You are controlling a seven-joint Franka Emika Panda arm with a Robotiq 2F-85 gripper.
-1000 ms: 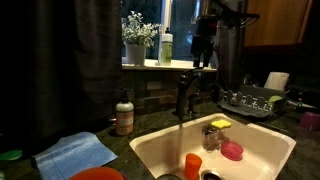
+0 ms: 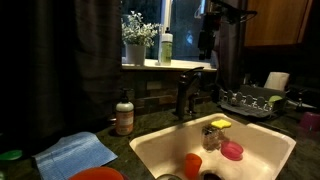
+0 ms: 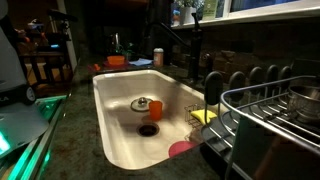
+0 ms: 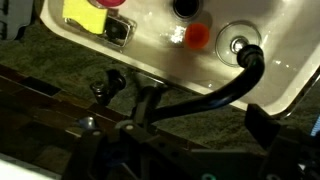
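My gripper is open over the counter behind the sink, its dark fingers spread with nothing visible between them. In exterior view 1 the gripper hangs dark in front of the window, above the faucet. The black faucet crosses the wrist view just ahead of the fingers. Inside the white sink are an orange cup, a round metal piece and a pink dish. A yellow sponge rests by the sink's wall on a metal holder.
A dish rack stands beside the sink. A soap bottle and a blue cloth are on the counter. On the sill are a potted plant and a green bottle. The arched faucet stands close to my gripper.
Dim against the window, my gripper appears slightly higher and farther right in exterior view 1 than before. The sink's contents have stayed in place.
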